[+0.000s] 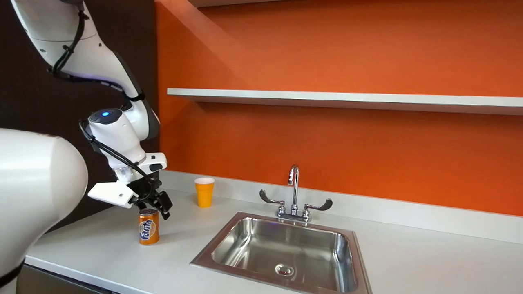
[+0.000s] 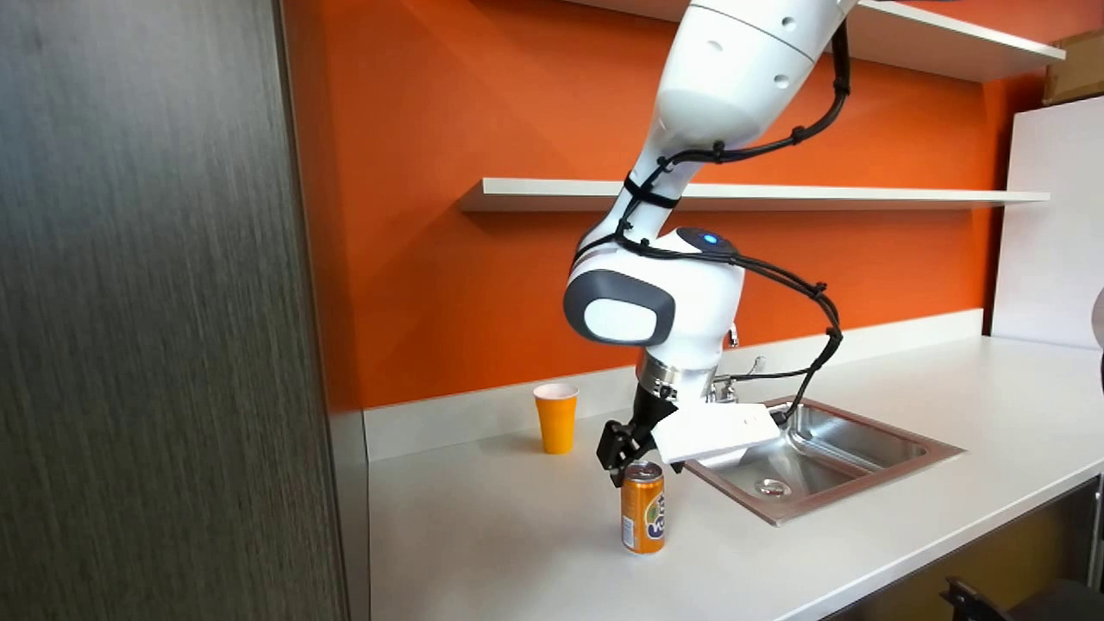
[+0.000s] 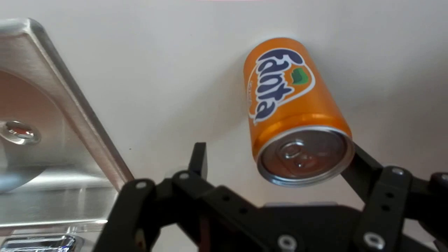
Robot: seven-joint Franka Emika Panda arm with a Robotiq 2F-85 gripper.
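Observation:
An orange Fanta can (image 1: 148, 227) stands upright on the left part of the counter, also plain to see in exterior view 2 as an orange can (image 2: 642, 509). My gripper is open around the can's top end, as the wrist view has it. The right finger (image 3: 364, 172) is close against the can's side and partly hidden by it; whether they touch I cannot tell. A clear gap separates the left finger (image 3: 199, 161) from the can. Both exterior views put the gripper (image 2: 648, 471) at the height of the can's lid.
Behind the can, near the backsplash, is a yellow cup (image 1: 204, 193). A steel sink (image 1: 223, 226) with a faucet (image 1: 294, 188) lies to the right. Above runs a white shelf (image 1: 343, 99). Counter (image 1: 83, 245) around the can is bare.

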